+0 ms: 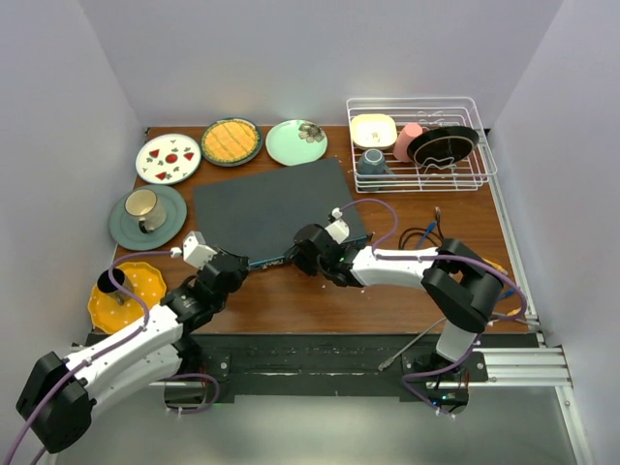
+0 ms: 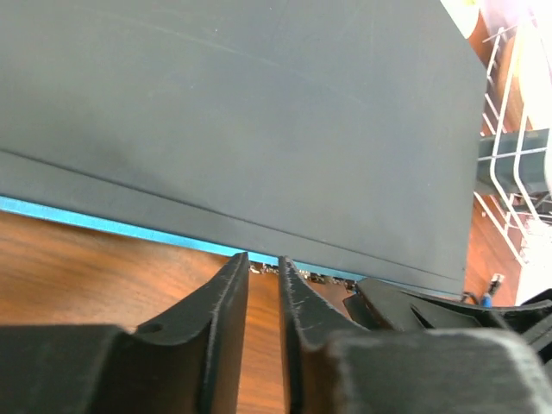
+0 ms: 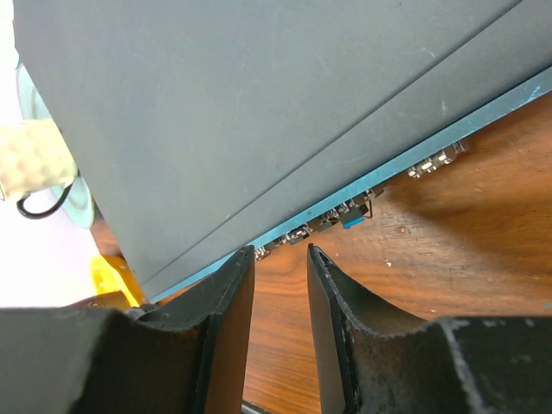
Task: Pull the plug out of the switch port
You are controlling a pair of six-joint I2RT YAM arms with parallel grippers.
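Observation:
The dark grey switch (image 1: 257,203) lies on the wooden table, its blue front edge lined with metal ports (image 3: 435,159). A small dark piece with a blue tab (image 3: 352,217) sits at one port in the right wrist view. My right gripper is at the front edge, its fingertips apart in that view; whether it holds anything between them is hidden. My left gripper faces the same edge from further left, fingertips a little apart, with nothing visible held between them.
Plates and mugs line the back and left, with a yellow scalloped dish (image 1: 150,286) at front left. A wire rack (image 1: 465,174) stands at back right, and black cables (image 1: 426,232) lie right of the switch. Bare table runs along the front.

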